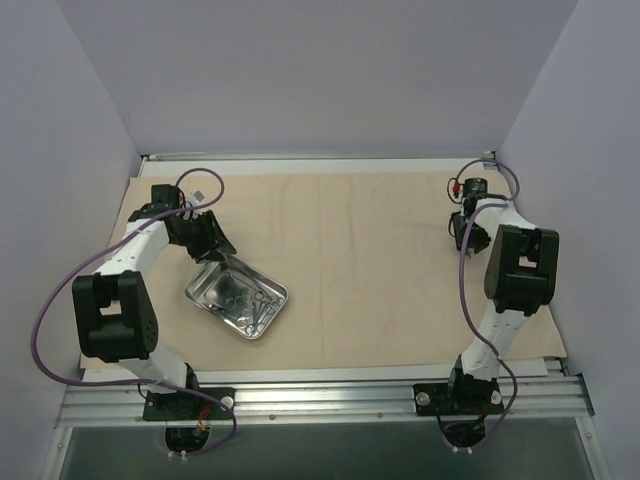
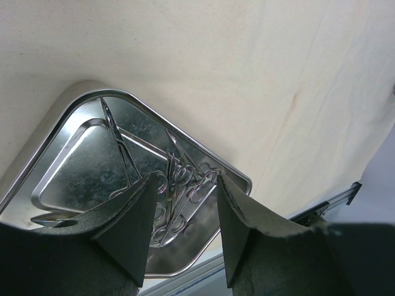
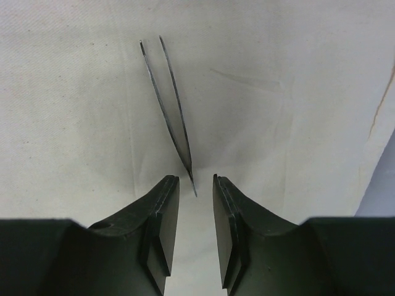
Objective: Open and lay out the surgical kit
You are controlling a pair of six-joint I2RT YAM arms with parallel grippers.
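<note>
A metal tray [image 1: 236, 296] at left holds several instruments, scissor-like ones [image 2: 178, 222] among them. My left gripper [image 1: 214, 250] hangs over the tray's upper end; in its wrist view the left gripper is open above the instruments, nothing between its fingers. At far right my right gripper [image 1: 465, 240] is low over the cloth. In its wrist view a slim pair of tweezers [image 3: 180, 132] lies on the cloth, its narrow end reaching between the fingertips of the right gripper, which stand apart and hold nothing visible.
The beige cloth [image 1: 350, 260] is bare across the middle and back. Pale walls [image 1: 575, 200] border both sides, the right one close to the right arm. A metal rail [image 1: 320, 393] runs along the front.
</note>
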